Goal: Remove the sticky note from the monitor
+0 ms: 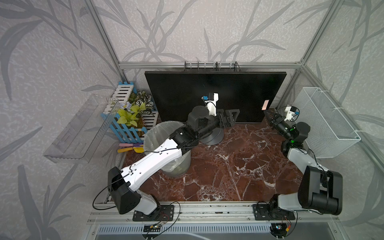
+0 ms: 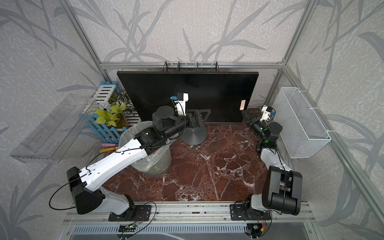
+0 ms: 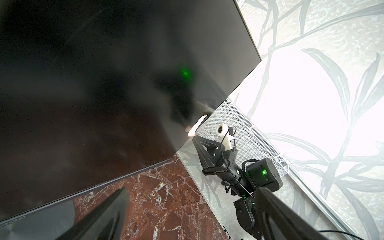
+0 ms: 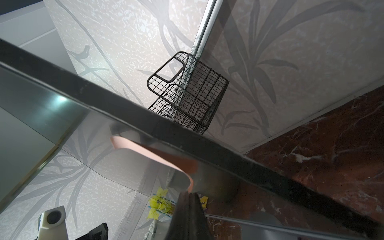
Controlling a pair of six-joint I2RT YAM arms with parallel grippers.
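Observation:
A pale pink sticky note (image 1: pixel 265 104) clings near the right edge of the dark monitor (image 1: pixel 180 92). In the right wrist view the note (image 4: pixel 154 154) is seen edge-on, curling away from the screen at its lower end. That end meets the tips of my right gripper, whose fingers are shut together; whether any paper is pinched there, I cannot tell. My left gripper (image 1: pixel 235 116) hangs in front of the monitor's lower middle. Its blurred fingers (image 3: pixel 102 218) stand wide apart in the left wrist view with nothing between them.
Under the left arm stands a lined bin (image 1: pixel 174 162). A blue planter (image 1: pixel 126 128) with plants fills the left back corner. A white mesh basket (image 1: pixel 328 124) hangs right of the right arm; a clear one (image 1: pixel 84 132) hangs at left. The marble tabletop (image 1: pixel 232 172) is free in the middle.

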